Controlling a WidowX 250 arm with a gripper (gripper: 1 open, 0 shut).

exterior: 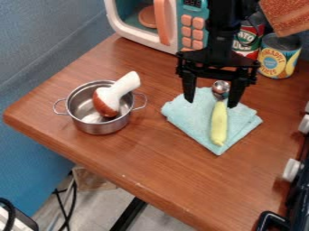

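My black gripper (211, 88) hangs open over a folded light blue cloth (187, 117), its fingers straddling a silver ball-ended utensil (221, 88) above or near it; whether they touch is unclear. A pale yellow long object (219, 126) lies on the cloth, in line with the silver piece. To the left, a steel pot (97, 122) holds a white-and-brown object (118, 91) that leans over its rim.
A toy microwave (135, 25) stands at the back, cans (277, 59) at the back right, and a black appliance (295, 194) along the right edge. The wooden table (121, 162) is clear at the front left.
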